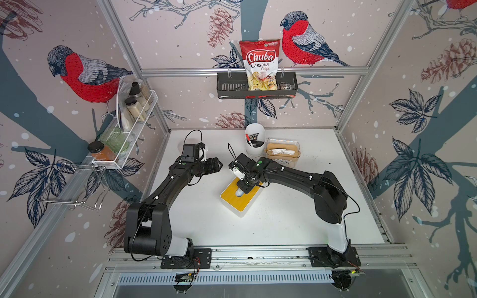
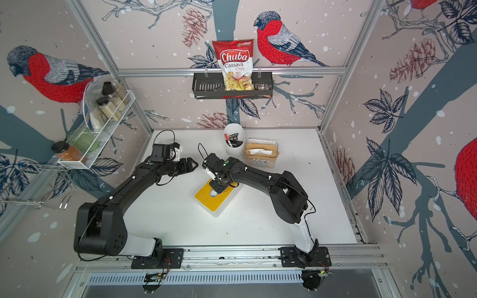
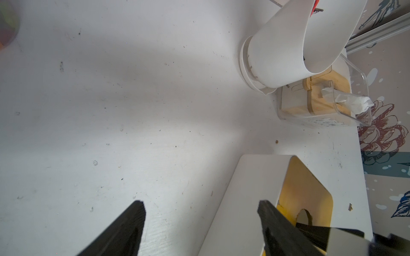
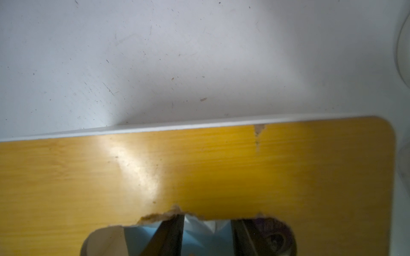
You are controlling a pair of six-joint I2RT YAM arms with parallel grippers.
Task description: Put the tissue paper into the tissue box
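A white box with a yellow wooden-look lid lies at the table's middle, with light blue and white material visible inside its slot. My right gripper is down in that slot, its fingers apart; the frames do not show clearly whether the material between them is held. My left gripper stands open above the table to the left of the box, nothing between its fingers. A clear container with a wooden lid and white tissue sits at the back right.
A white cup with utensils stands at the back, beside the clear container. A wire shelf with jars hangs on the left wall. The table is clear at front right.
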